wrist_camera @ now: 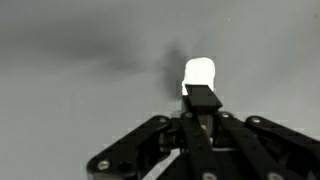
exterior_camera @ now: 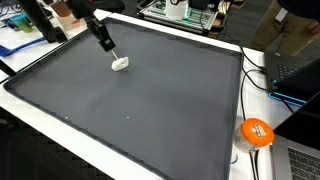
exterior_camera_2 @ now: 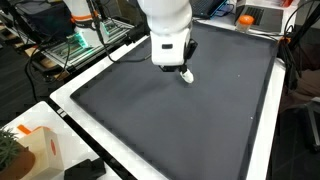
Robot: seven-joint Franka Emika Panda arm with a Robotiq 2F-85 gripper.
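Observation:
A thin pale stick slants down from my gripper [exterior_camera: 112, 53] to a small white lump near the far left part of the dark grey board [exterior_camera: 150, 105]. In exterior view 2 the white lump [exterior_camera_2: 187, 76] shows just beyond my gripper [exterior_camera_2: 180, 67]. Seen from the wrist, my gripper is shut, and the white lump [wrist_camera: 199, 72] sticks out past its black fingertips. The stick is mostly hidden there. Whether the lump touches the board is hard to tell.
An orange-topped white container [exterior_camera: 254, 134] stands off the board's right side, near a laptop [exterior_camera: 290, 82] and black cables. The board is bare apart from the stick, lump and arm. A plant pot [exterior_camera_2: 20, 160] sits outside its edge in exterior view 2.

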